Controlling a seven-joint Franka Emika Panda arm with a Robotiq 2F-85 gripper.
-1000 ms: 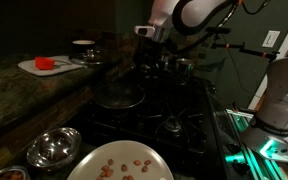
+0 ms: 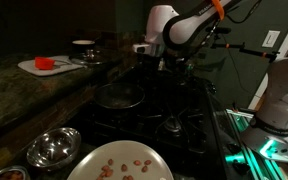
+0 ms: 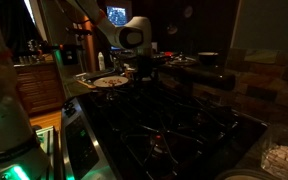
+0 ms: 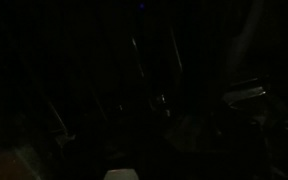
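Observation:
My gripper (image 2: 160, 62) hangs below the white wrist of the arm at the far end of the black stovetop. Its fingers are small and dark in the exterior views, so how they stand is hard to see. In the second exterior view the gripper (image 3: 141, 68) is over the far part of the stove. Near it there is a plate with food pieces (image 3: 110, 81). The wrist view is almost black, with faint glints and a pale patch (image 4: 121, 174) at the bottom edge. Nothing can be made out between the fingers.
A dark pan (image 2: 119, 96) rests on the stove. In front lie a white plate (image 2: 92, 160) with several reddish pieces and a metal bowl (image 2: 54, 148). On the left counter a red item (image 2: 45, 64) sits on a white tray.
The arm's wrist and gripper have come down a little at the far end of the stove, slightly to the left. The pan, plate and bowl have stayed in place.

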